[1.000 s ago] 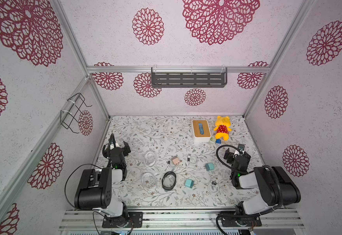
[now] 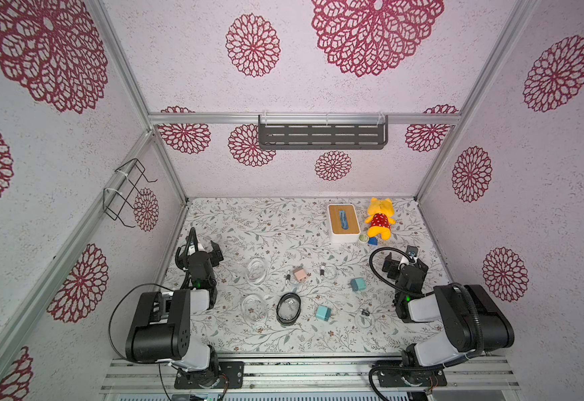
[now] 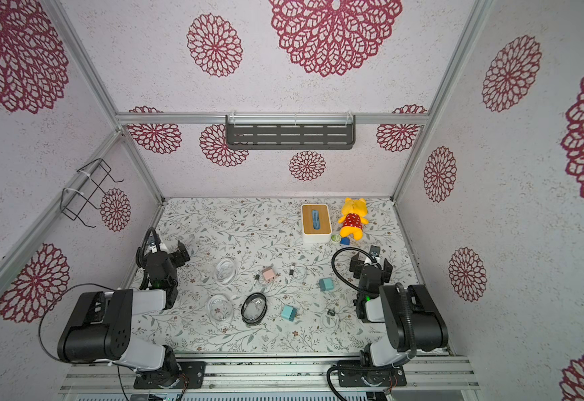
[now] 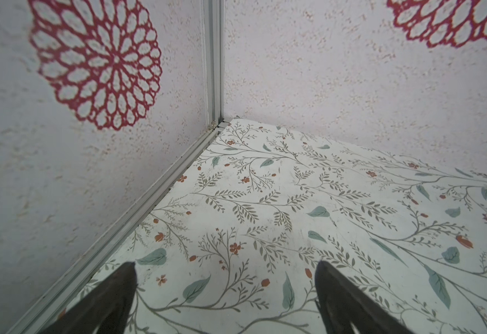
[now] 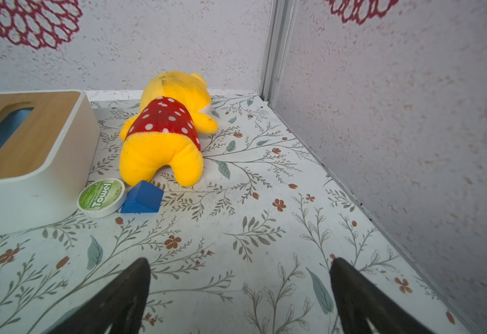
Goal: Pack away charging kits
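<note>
A pink charger block (image 2: 299,272) and two teal charger blocks (image 2: 322,312) (image 2: 358,284) lie on the patterned table. Thin coiled cables with small plugs lie by them, including a clear cable (image 3: 330,319) and a white one (image 3: 298,272). To the left are two clear round containers (image 2: 256,270) (image 2: 254,307) and a black-rimmed one (image 2: 288,308). At the table's left side my left gripper (image 2: 199,252) stands open and empty, apart from all of these. My right gripper (image 2: 399,262), at the right side, is open with nothing between its fingers.
A white box with a wooden lid (image 5: 68,156) stands at the back right. Beside it are a yellow plush bear (image 5: 164,128), a green-topped round tin (image 5: 102,197) and a blue block (image 5: 143,197). Back left, the table is clear.
</note>
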